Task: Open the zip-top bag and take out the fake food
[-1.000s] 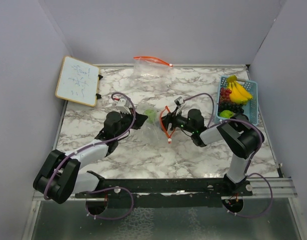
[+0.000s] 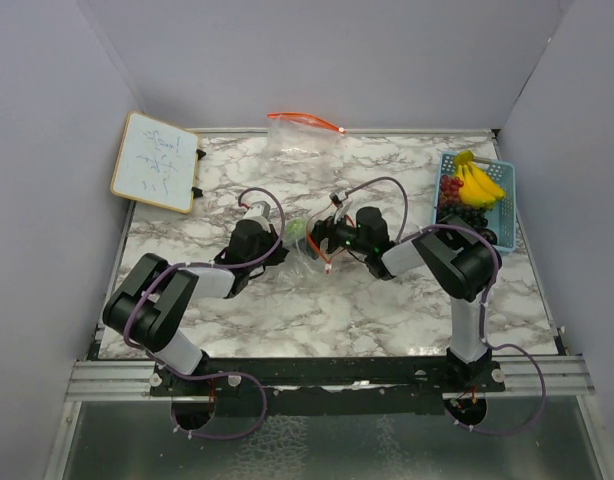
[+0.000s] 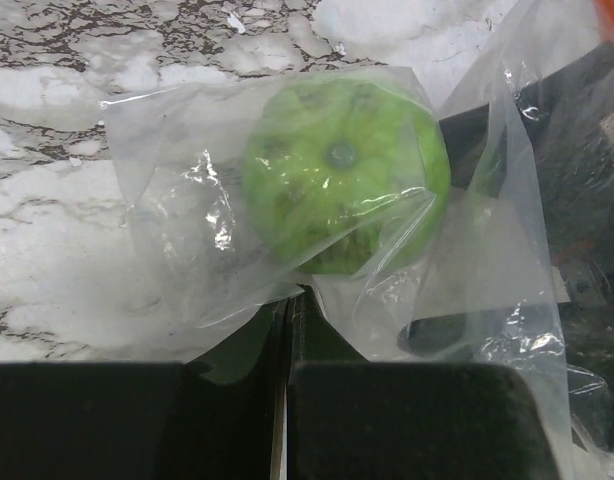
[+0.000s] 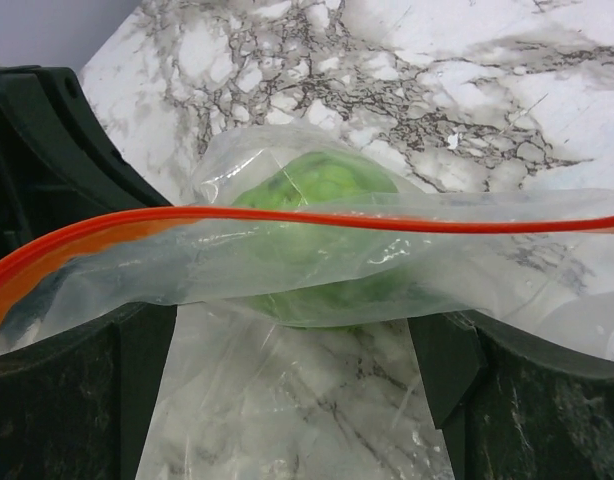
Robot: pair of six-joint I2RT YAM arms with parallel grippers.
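In the top view, the clear zip top bag (image 2: 305, 275) with its orange zip lies mid-table between my grippers. A round green fake food piece (image 3: 342, 170) is inside it, seen through the film in the left wrist view. My left gripper is shut at the bag's left part, just beside the green piece, with creased film gathered at its tips. My right gripper stands open at the zip end, its fingers (image 3: 467, 335) spread and visible through the film. In the right wrist view the orange zip (image 4: 387, 222) crosses in front of the green piece.
A blue basket (image 2: 507, 235) of fake fruit, with bananas (image 2: 479, 186), stands at the right. Another clear bag with an orange zip (image 2: 305, 122) lies flat at the back. A whiteboard (image 2: 155, 162) leans at the back left. The front table area is clear.
My right gripper has moved left, further over the bag toward the green piece, and the zip has shifted left with it. My left arm has shifted slightly, its tips staying near the bag's left end.
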